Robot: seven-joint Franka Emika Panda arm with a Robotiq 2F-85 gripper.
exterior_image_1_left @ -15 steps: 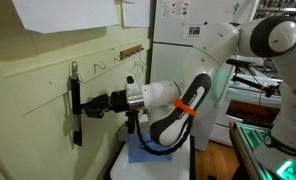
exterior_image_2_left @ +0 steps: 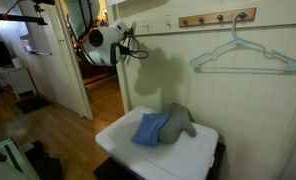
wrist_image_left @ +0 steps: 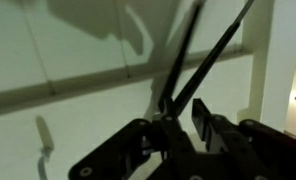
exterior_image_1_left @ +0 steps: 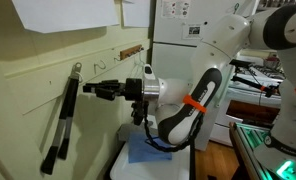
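Note:
Long black tongs (exterior_image_1_left: 63, 125) hang slanted against the cream wall, their lower end off to the left. In the wrist view two dark strips of the tongs (wrist_image_left: 196, 80) run up and right from between the fingertips. My gripper (exterior_image_1_left: 87, 89) is beside their upper part in exterior view 1, and its fingers (wrist_image_left: 176, 118) are shut on the tongs in the wrist view. Exactly where the fingers hold them is hard to make out. Exterior view 2 has the gripper (exterior_image_2_left: 136, 30) close to the wall at the upper left.
A blue cloth (exterior_image_1_left: 148, 147) lies on a white surface (exterior_image_2_left: 118, 133) below, with a grey cloth (exterior_image_2_left: 177, 123) beside it. A wooden hook rail (exterior_image_2_left: 217, 18) on the wall holds a pale blue hanger (exterior_image_2_left: 245, 48). A white fridge (exterior_image_1_left: 178, 80) stands behind the arm.
My gripper has risen slightly. The tongs hung nearly straight down before; now they slant, their lower end swung left and their two arms showing apart.

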